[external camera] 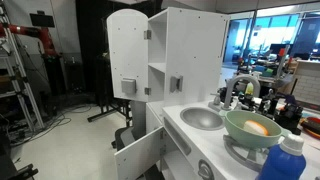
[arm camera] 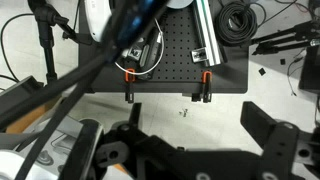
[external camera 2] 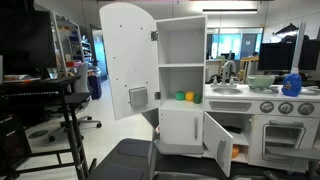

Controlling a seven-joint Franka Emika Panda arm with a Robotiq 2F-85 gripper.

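Note:
A white toy kitchen unit stands with its tall cupboard door (external camera 2: 130, 60) swung wide open. On a shelf inside sit two green items and a yellow item (external camera 2: 180, 96). Below, a small cupboard door (external camera 2: 216, 142) hangs open too, and something orange (external camera 2: 235, 153) shows in the space behind it. The counter carries a sink (external camera: 202, 118), a green bowl (external camera: 252, 128) with an orange thing in it, and a blue bottle (external camera: 285, 160). My gripper shows along the bottom of the wrist view, its dark fingers wide apart over bare floor; neither exterior view shows it clearly.
Under the wrist camera lies a dark perforated base plate (arm camera: 178, 40) with cables, a coiled black cable (arm camera: 236, 24) and two orange-marked clamps at its edge. A black chair (external camera 2: 85, 110) stands behind to the left. Pale floor beyond the plate is mostly clear.

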